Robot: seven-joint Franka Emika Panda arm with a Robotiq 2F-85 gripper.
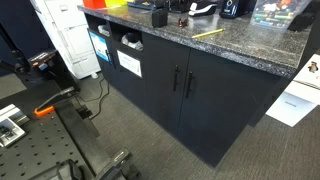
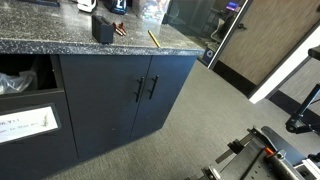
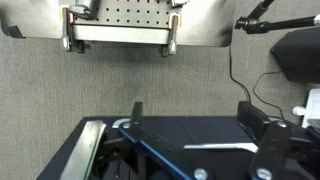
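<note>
In the wrist view my gripper stands open, its dark fingers spread wide along the lower edge. Grey carpet shows beyond the gap, and I see no object held between the fingers. A black cabinet (image 1: 140,92) with two upright door handles (image 1: 188,85) stands under a speckled stone counter (image 1: 255,43); both doors look closed. On the counter lie a thin yellow stick (image 2: 154,40) and a black box (image 2: 102,29), with small reddish items (image 2: 120,28) near them. A clear tub of colourful pieces (image 1: 275,13) sits farther along.
A perforated metal plate (image 3: 150,15) spans the top of the wrist view. Open cubbies (image 2: 22,82) adjoin the doors. Cables (image 3: 255,85) trail on the carpet at right. Bare carpet (image 2: 190,120) lies before the cabinet doors.
</note>
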